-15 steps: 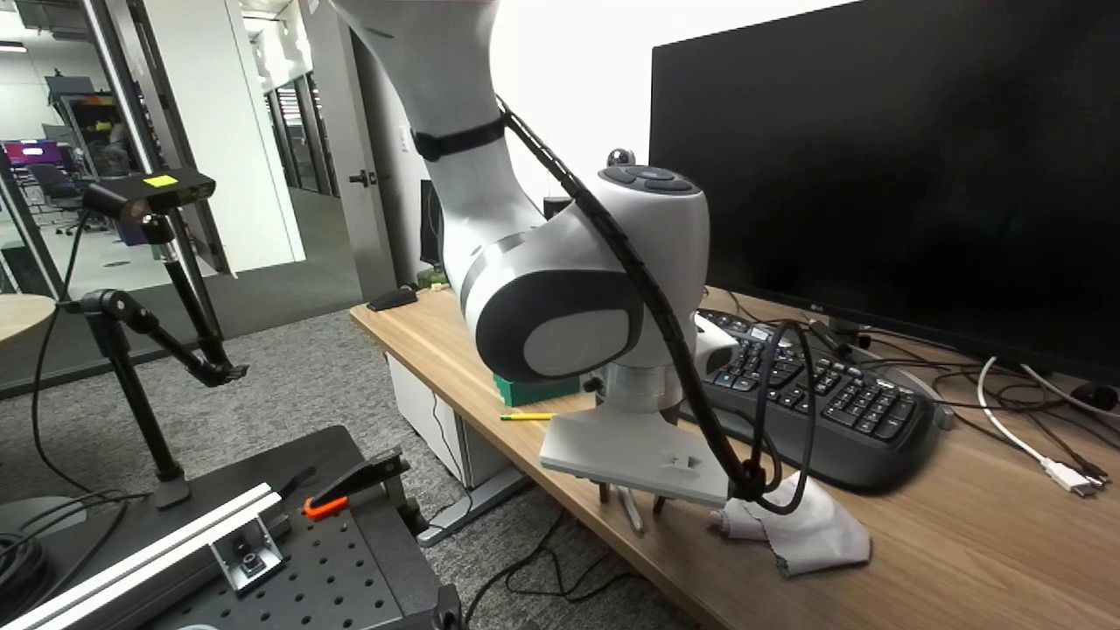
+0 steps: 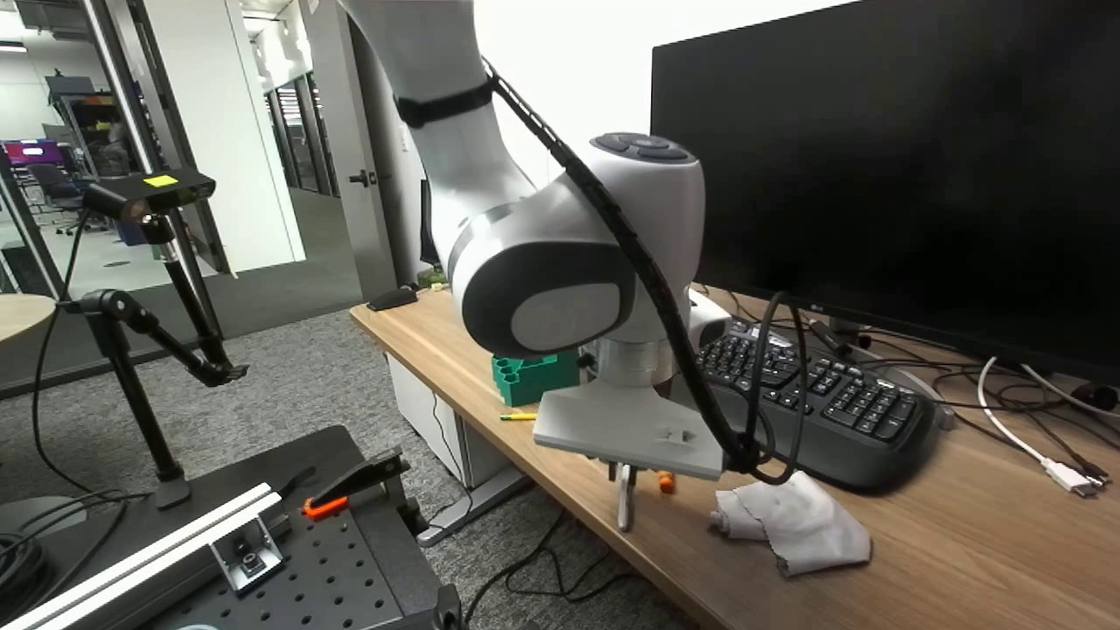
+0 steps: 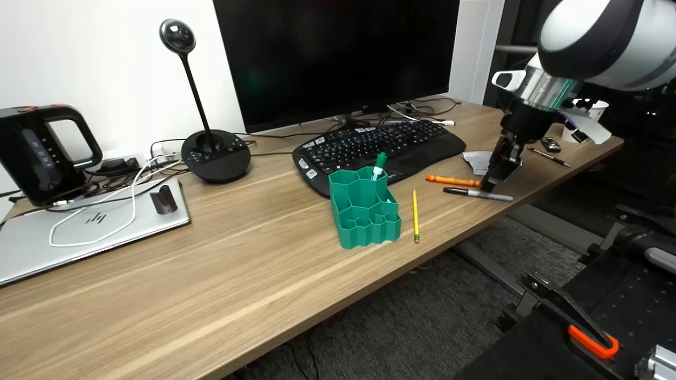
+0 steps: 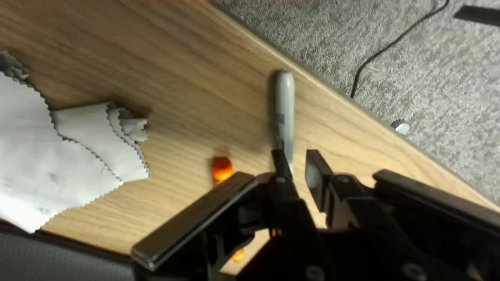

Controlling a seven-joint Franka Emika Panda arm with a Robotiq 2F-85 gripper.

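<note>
A grey marker with a dark cap [image 3: 478, 193] is level, close to the tabletop near the front edge. My gripper is over it, its fingers closed to a narrow gap. From the wrist, the marker's pale end [image 4: 284, 96] sticks out past the fingertips, and the left finger hides part of it. Whether it touches the table I cannot tell. Beside it lies an orange crayon-like stick [image 3: 453, 181]; the wrist view shows its end [image 4: 221, 169] left of the fingers.
A green hexagonal holder [image 3: 371, 237] contains a green-capped marker [image 3: 378, 165]. A yellow pencil [image 3: 415, 216] lies beside the holder. Grey cloth [image 2: 803, 525], the keyboard [image 3: 386, 149] and the monitor [image 3: 342, 63] are nearby. Open wood lies left of the holder.
The arm has risen slightly and shifted left in exterior view 1.
</note>
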